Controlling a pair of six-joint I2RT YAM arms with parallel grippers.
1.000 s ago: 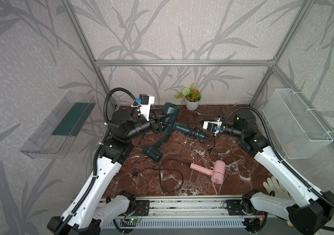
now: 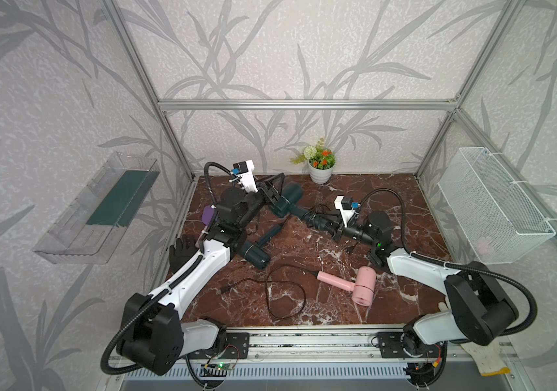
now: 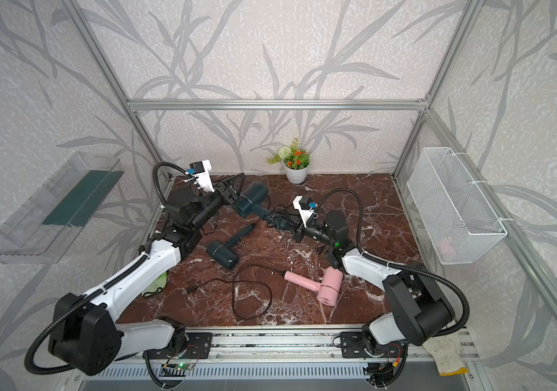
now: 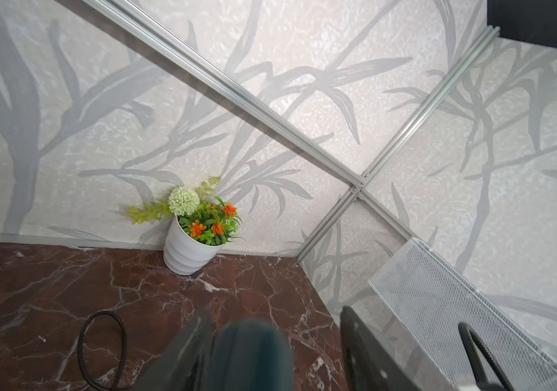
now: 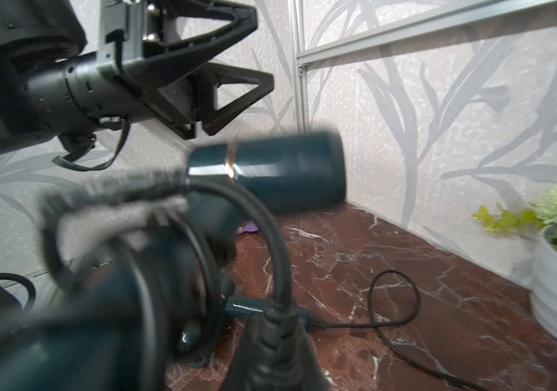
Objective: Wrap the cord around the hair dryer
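The dark teal hair dryer (image 2: pixel 287 199) is dropping toward the table between my two arms, its barrel (image 5: pixel 272 170) toward the left arm. Loose loops of its black cord (image 5: pixel 265 218) lie around the handle. My right gripper (image 2: pixel 332 229) is shut on the cord's plug end; its fingers are mostly hidden behind cord. My left gripper stands with its fingers apart, just above the barrel in the right wrist view, not gripping it. In the left wrist view the barrel's blurred end (image 4: pixel 252 355) shows between the fingers.
A second teal dryer (image 3: pixel 225 253) lies on the table below the arms. Nearer the front edge are a pink dryer (image 2: pixel 363 286) and its loose cord (image 2: pixel 304 296). A potted plant (image 2: pixel 321 170) stands at the back; wire baskets (image 2: pixel 500 202) hang on both sides.
My right gripper has come left with the cord's plug end shut in it. The left gripper, earlier around the dryer's head, has let go and shifted slightly, its arm swinging right.
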